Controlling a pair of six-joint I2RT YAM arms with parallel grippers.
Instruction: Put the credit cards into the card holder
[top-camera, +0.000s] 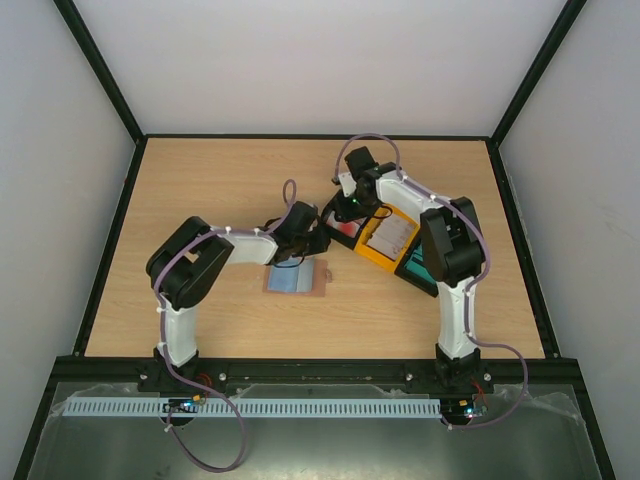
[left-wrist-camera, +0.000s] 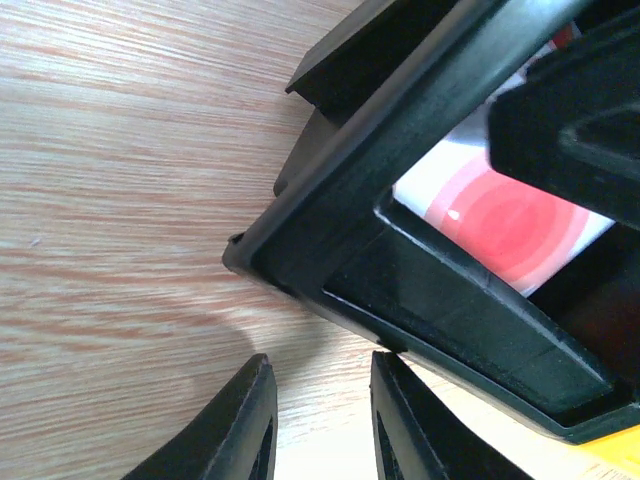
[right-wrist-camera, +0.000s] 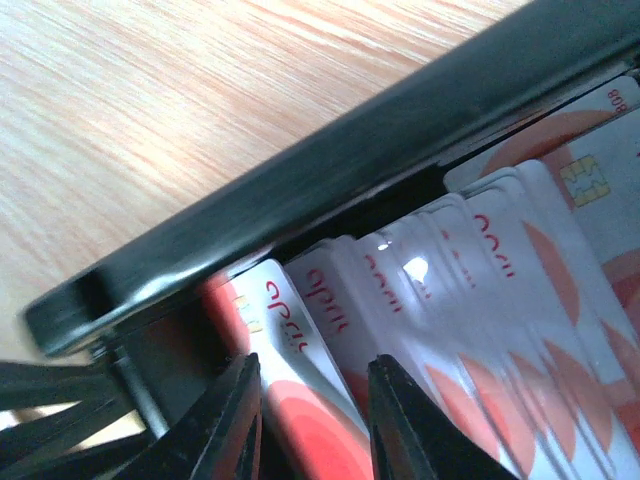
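Note:
In the right wrist view my right gripper stands partly open over the black compartment. A white and red card (right-wrist-camera: 300, 350) leans apart from the rest, in the gap between its fingertips. Other white and red cards (right-wrist-camera: 480, 300) fill the compartment beside it. My left gripper is close to the outer wall of the black bin (left-wrist-camera: 440, 270). A gap shows between its fingers, but whether they grip anything is unclear. On the table lies the blue card holder (top-camera: 291, 277), open on a brown piece, below the left gripper.
An orange bin (top-camera: 388, 238) with pale cards and a black bin with teal contents (top-camera: 419, 264) adjoin the red-card bin, forming a diagonal row. Both arms work close together at the row's upper left end. The table's left and lower middle are clear.

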